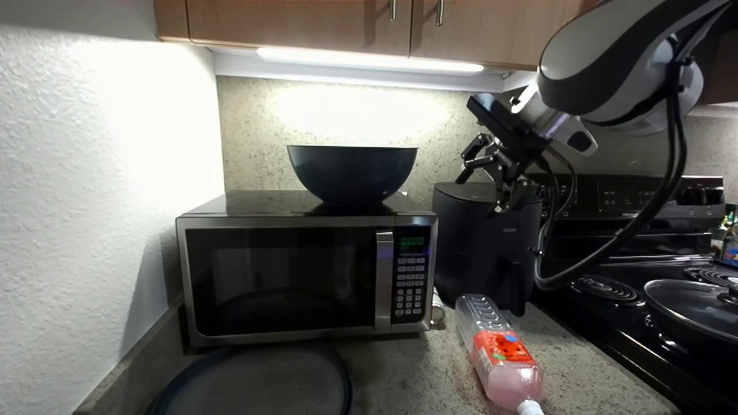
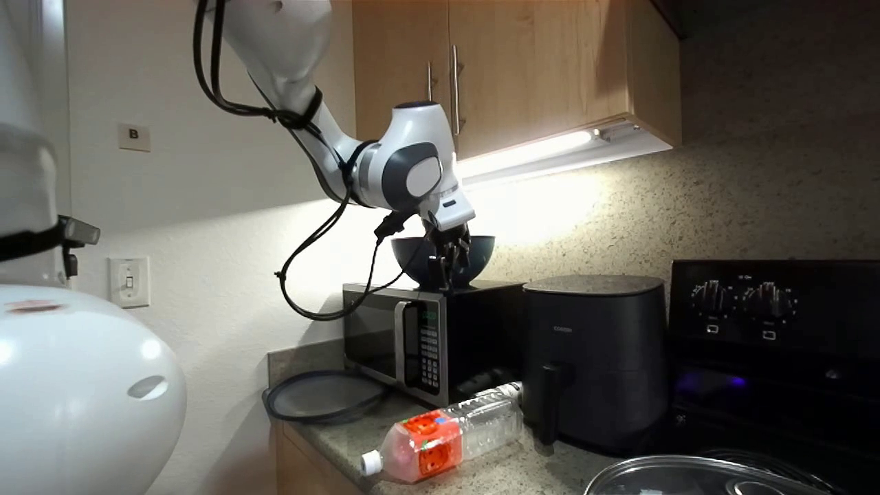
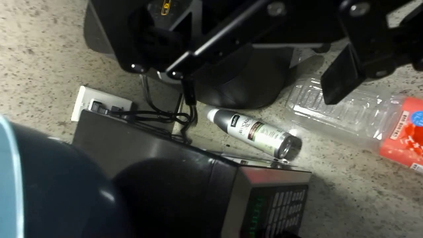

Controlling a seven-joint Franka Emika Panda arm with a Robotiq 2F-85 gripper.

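Observation:
A clear plastic bottle (image 1: 503, 354) with a red label and some pink liquid lies on its side on the counter, its white cap toward the front edge. In exterior view 2 the same bottle (image 2: 445, 434) rests in front of the air fryer. High above it, near the air fryer's lid, my gripper (image 1: 479, 193) is open and holds nothing. One black finger pad (image 3: 341, 77) shows in the wrist view, overlapping the bottle's base (image 3: 309, 95) only in the picture. A dark bowl (image 1: 353, 173) stands upright on the microwave (image 1: 290, 276).
A black air fryer (image 2: 595, 363) stands beside the microwave. In the gap behind lies a small spray can (image 3: 253, 133) near power cords. A round dark-rimmed tray (image 2: 330, 394) sits at the left; a lidded pan (image 1: 695, 311) is on the stove. Cabinets (image 1: 297, 24) hang overhead.

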